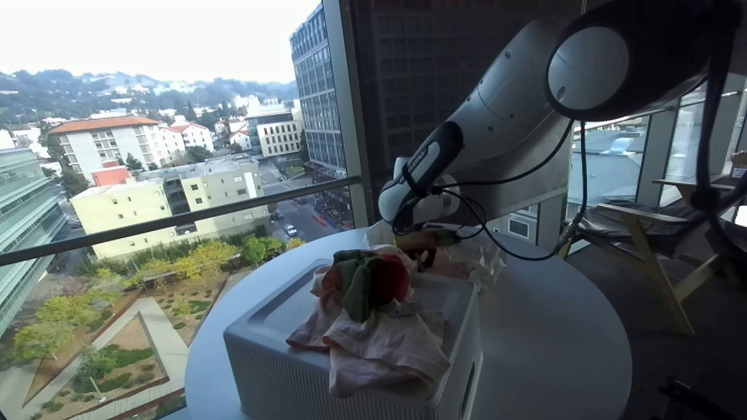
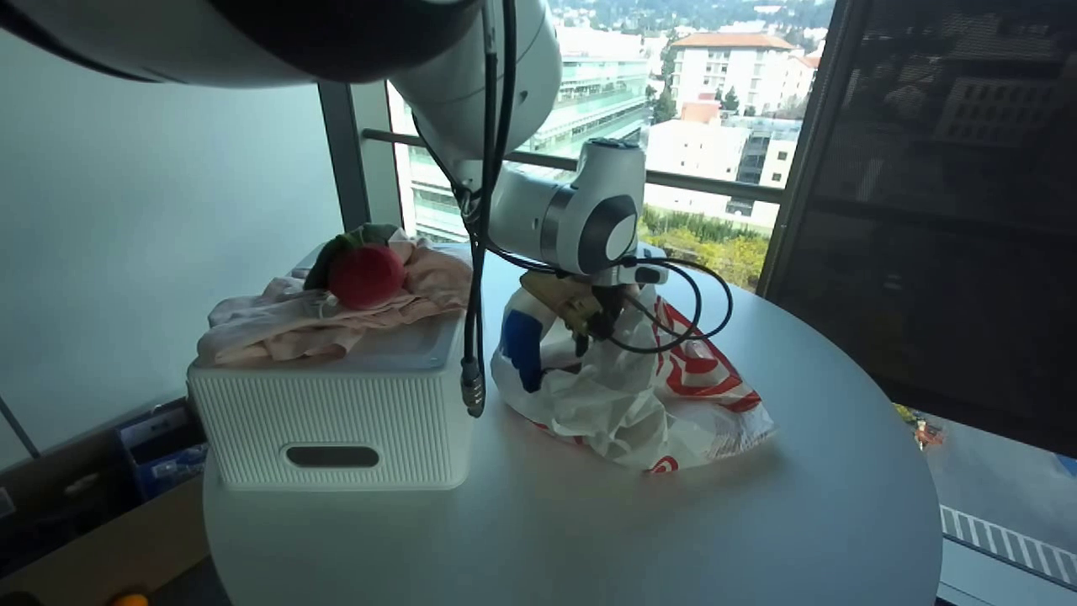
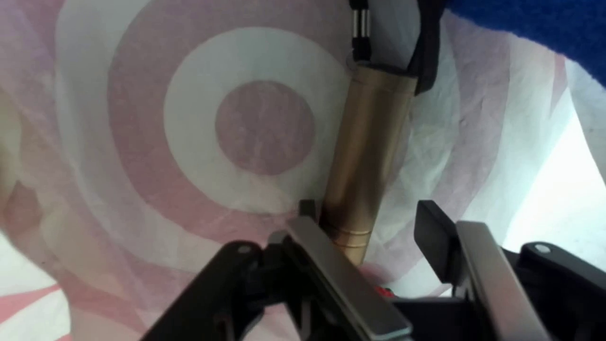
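Observation:
A bronze-coloured cylinder [image 3: 368, 142] with a black strap [image 3: 429, 48] at one end lies on the red-and-white plastic bag [image 3: 264, 128] in the wrist view. My gripper is open; its two fingers stand either side of the cylinder's lower end. The left fingertip is close to the cylinder, and a wider gap shows on the right. Whether either finger touches it I cannot tell. In exterior view 2 the gripper [image 2: 593, 328] is down at the crumpled bag [image 2: 626, 399], and the cylinder is hidden there.
Beside the bag stands an upturned white ribbed bin [image 2: 333, 424], with a pink cloth [image 2: 293, 318] and a round red item with green parts [image 2: 365, 274] on top. Blue fabric [image 3: 545, 28] lies near the strap. The round table's [image 2: 707, 535] front is clear.

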